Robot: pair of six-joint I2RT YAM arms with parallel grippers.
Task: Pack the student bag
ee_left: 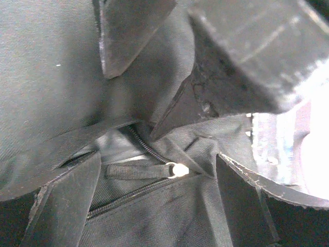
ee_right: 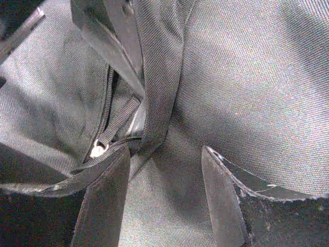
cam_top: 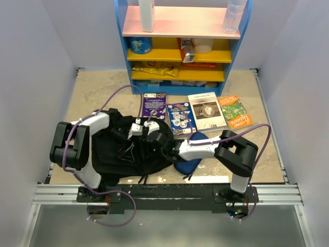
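Note:
The black bag (cam_top: 113, 159) lies flat at the left of the table. Both arms meet over it. My left gripper is open above a zipper (ee_left: 144, 145) with a metal pull (ee_left: 178, 170). My right gripper is shut on the bag's fabric, as far as shows: a folded strap of cloth runs to its left finger, and the grip itself is unclear. The same zipper pull (ee_right: 99, 151) shows left of it in the right wrist view.
Books (cam_top: 207, 111), workbooks (cam_top: 154, 103) and a blue case (cam_top: 187, 166) lie right of and behind the bag. A shelf unit (cam_top: 177, 90) with containers and packets stands at the back.

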